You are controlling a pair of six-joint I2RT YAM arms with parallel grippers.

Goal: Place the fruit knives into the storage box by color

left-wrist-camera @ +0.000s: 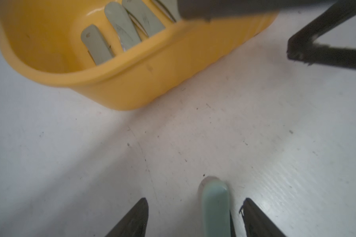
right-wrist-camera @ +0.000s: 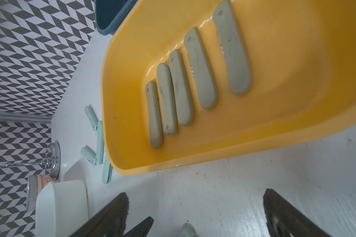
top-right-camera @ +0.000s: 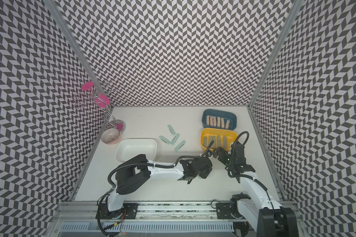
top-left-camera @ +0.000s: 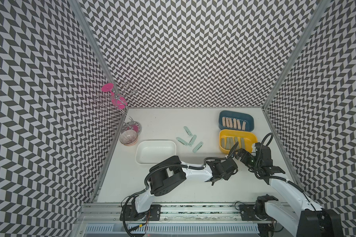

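Note:
Four mint knives [top-left-camera: 191,140] lie loose at mid-table. The yellow box [right-wrist-camera: 288,118] holds several grey-green knives [right-wrist-camera: 201,67]; the blue box [top-right-camera: 233,122] behind it holds several pale pink ones [top-right-camera: 218,121]. A white box [top-left-camera: 155,151] stands empty at left-centre. My left gripper is low before the yellow box, fingers apart around another mint knife [left-wrist-camera: 215,205], whose grip I cannot confirm. My right gripper stands open over the yellow box's front edge, the mint knife's tip below between its fingers.
A pink-and-wire rack [top-left-camera: 118,100] and a small ribbed cup [top-left-camera: 128,138] stand at the left edge. The two arms are close together at front right. The front middle table beside the left arm is bare.

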